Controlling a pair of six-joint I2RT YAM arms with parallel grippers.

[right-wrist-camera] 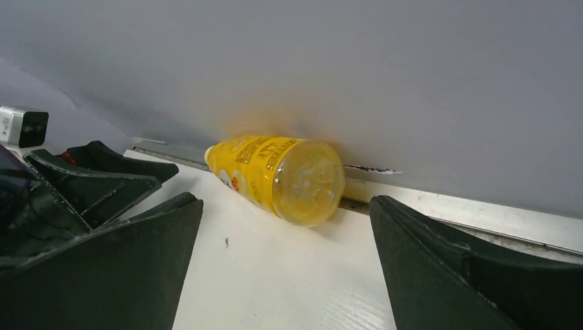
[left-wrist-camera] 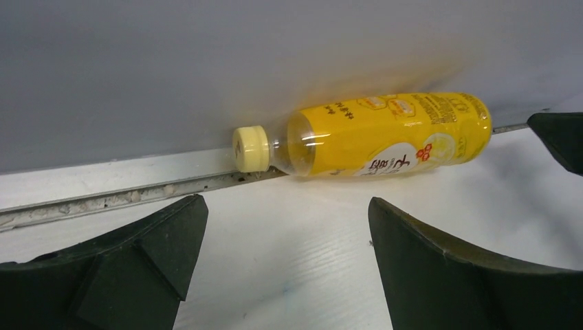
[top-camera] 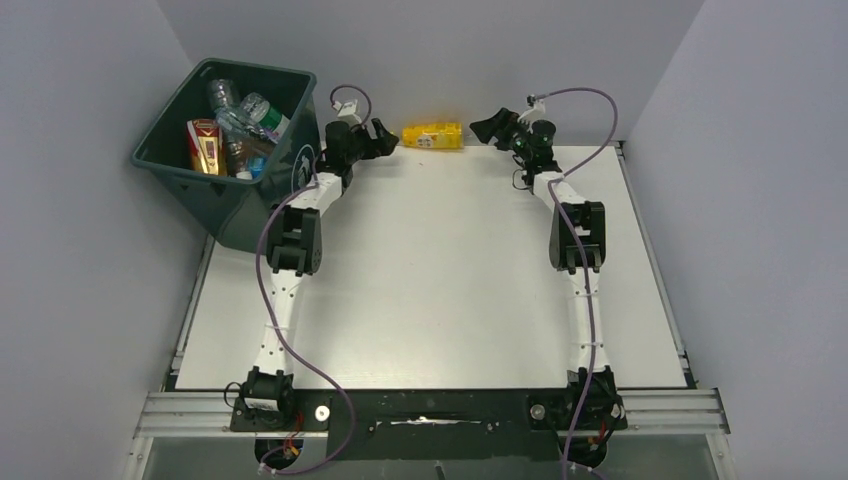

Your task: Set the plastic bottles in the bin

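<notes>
A yellow-labelled plastic bottle lies on its side against the back wall, its cap pointing left and its base right. My left gripper is just left of the cap; in its wrist view the fingers stand apart with nothing between them, the bottle beyond. My right gripper stands open just right of the bottle's base, which shows beyond its fingertips in the right wrist view. The green bin at the left holds several bottles and a red-and-gold container.
The white table is clear in the middle and front. Grey walls bound the back and sides; the bottle lies along the narrow rail at the back edge. The bin stands close beside my left arm.
</notes>
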